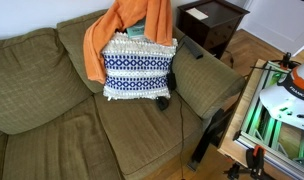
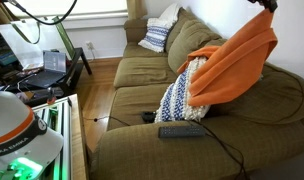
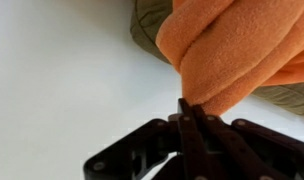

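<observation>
An orange cloth (image 3: 232,50) is pinched at one end in my gripper, which is shut on it. In exterior view 2 the gripper (image 2: 268,8) is high at the top right, and the orange cloth (image 2: 232,65) slopes down from it toward the couch. Its lower end hangs over a blue-and-white patterned pillow (image 2: 177,103). From the front, the cloth (image 1: 100,45) lies over the top of that pillow (image 1: 137,70), whose lower front is bare. The gripper is out of sight in exterior view 1.
The olive couch (image 1: 142,130) has mostly clear seat cushions, with a patterned pillow and a small black object at the near end. A grey remote (image 2: 182,131) rests on the near armrest, with a dark cable close by. Another patterned pillow (image 2: 157,38) sits at the far end. A dark side table (image 1: 210,25) stands beside the couch.
</observation>
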